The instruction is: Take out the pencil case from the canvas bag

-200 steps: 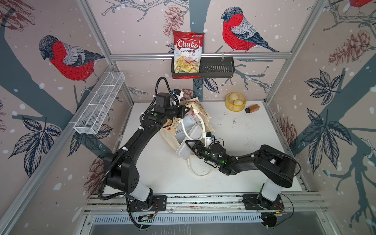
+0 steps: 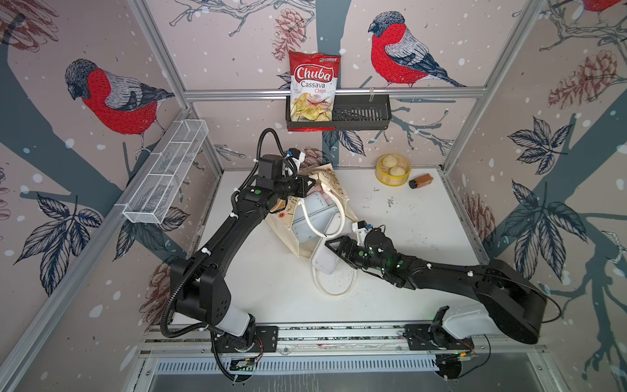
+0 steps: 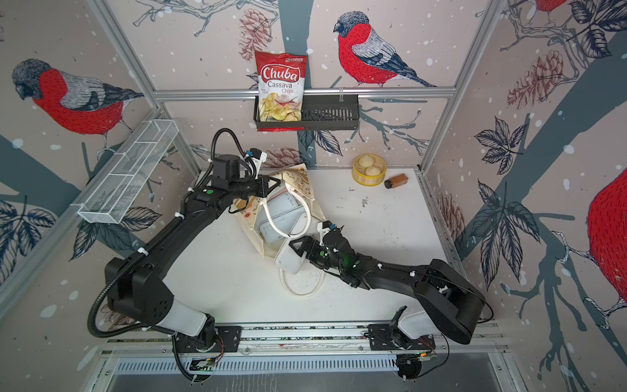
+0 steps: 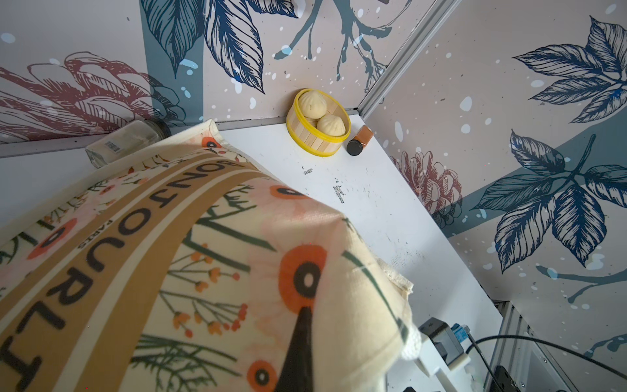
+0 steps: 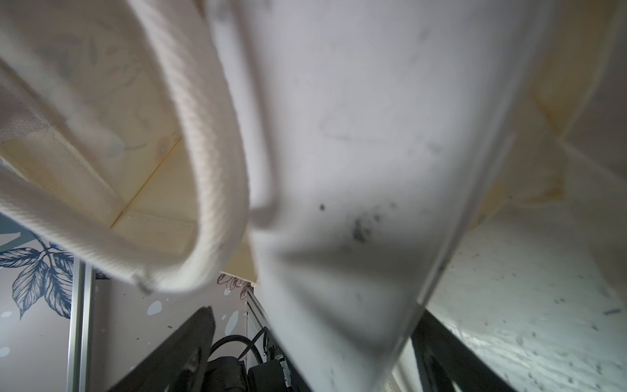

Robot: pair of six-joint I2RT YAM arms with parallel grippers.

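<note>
The canvas bag (image 4: 248,261) lies open at the table's middle, grey cases (image 2: 307,222) inside. My left gripper (image 2: 307,186) is shut at the bag's upper edge; in the left wrist view flowered canvas fills the foreground. A pale, flat case (image 5: 372,163) has come partly out at the bag's front, over the rope handle. My right gripper (image 2: 336,245) is at this case; in the right wrist view its blurred fingers flank the case, and I cannot tell whether both touch it.
Steamer of buns (image 2: 392,170) and a small brown bottle (image 2: 420,181) stand back right. A chips bag (image 2: 313,88) sits in the wall shelf. The table's right side is clear except for the steamer and bottle at the back.
My right gripper has moved rightward and the pale case with it, away from the bag's opening; the right arm has swung outward. The left arm stays in place.
</note>
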